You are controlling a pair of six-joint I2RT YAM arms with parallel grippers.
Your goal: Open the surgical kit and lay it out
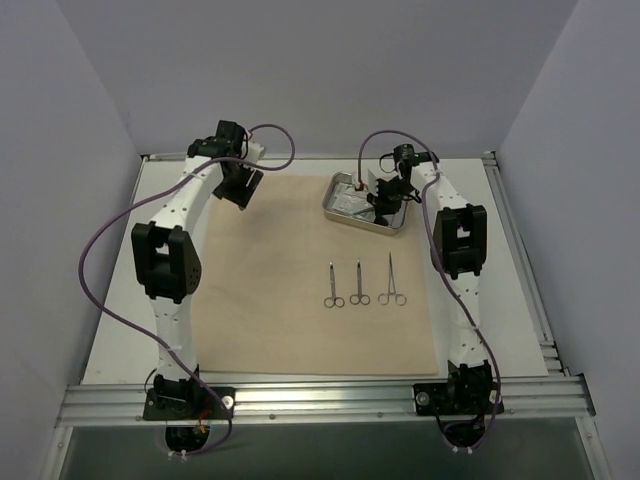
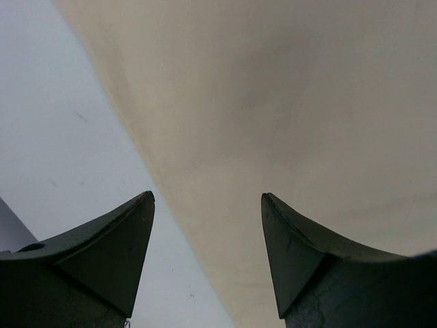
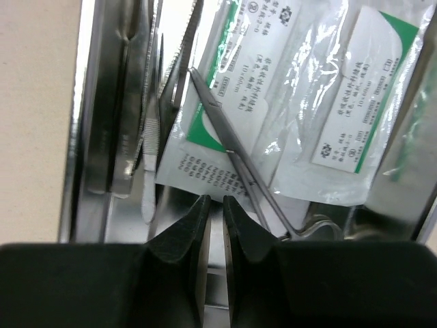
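Note:
The steel tray is at the back right of the cloth; in the right wrist view it holds tweezers, a scalpel handle, sealed packets and a clamp. My right gripper is over the tray, fingertips narrowly apart; whether anything is between them is unclear. Three instruments lie in a row on the cloth: two scissors and a clamp-like one. My left gripper hangs open and empty over the cloth's back left.
The beige cloth is bare across its left half. White table borders it, with walls around.

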